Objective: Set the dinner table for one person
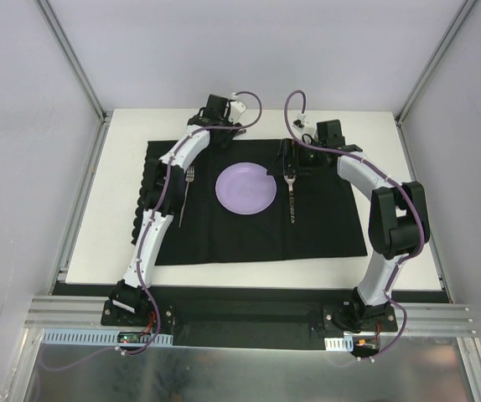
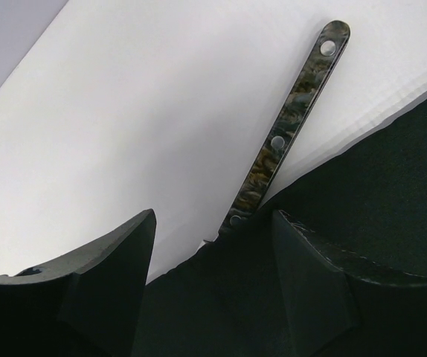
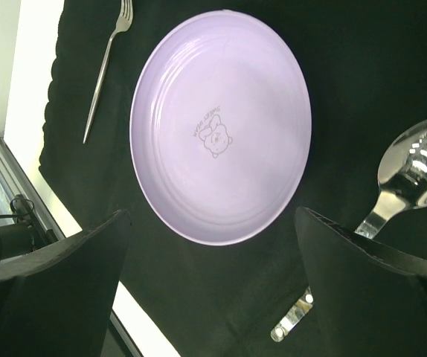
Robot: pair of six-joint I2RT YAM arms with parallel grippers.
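Observation:
On the black mat (image 1: 224, 239) lies a lilac plate (image 1: 245, 188), with a fork (image 1: 189, 177) to its left and a spoon (image 1: 291, 201) to its right. Beyond the mat's far edge, a dark marbled handle (image 2: 288, 123) rests on the white table; its lower end runs to the mat edge, where the rest is hidden. My left gripper is open over that edge, the handle's lower end showing between its fingers but not clasped. My right gripper stands open above the mat near the plate and spoon (image 3: 414, 163), holding nothing.
White table (image 1: 98, 218) borders the mat, with metal rails along the sides. The mat's left edge is scalloped, and its front half is mostly clear. Both arms reach in from the front, left and right.

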